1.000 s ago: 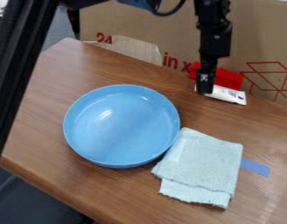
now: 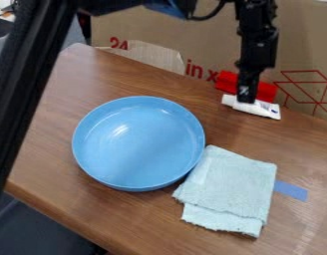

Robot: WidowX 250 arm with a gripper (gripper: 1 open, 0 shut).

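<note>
My black gripper (image 2: 246, 92) hangs at the back right, low in front of a red object (image 2: 267, 90) and at the left part of a white tube-like item (image 2: 259, 110) that lies on the table. Its fingers are small and blurred, so I cannot tell how far apart they stand or whether anything is between them. A blue plate (image 2: 137, 142) lies at the middle left. Right of it lies a folded pale cloth (image 2: 226, 191).
A cardboard box (image 2: 166, 25) stands along the back edge. A strip of blue tape (image 2: 291, 189) is on the table (image 2: 73, 100) at the right. The table is clear at the back left and front.
My gripper has shifted slightly to the right and up along the white item. The plate and cloth have not moved.
</note>
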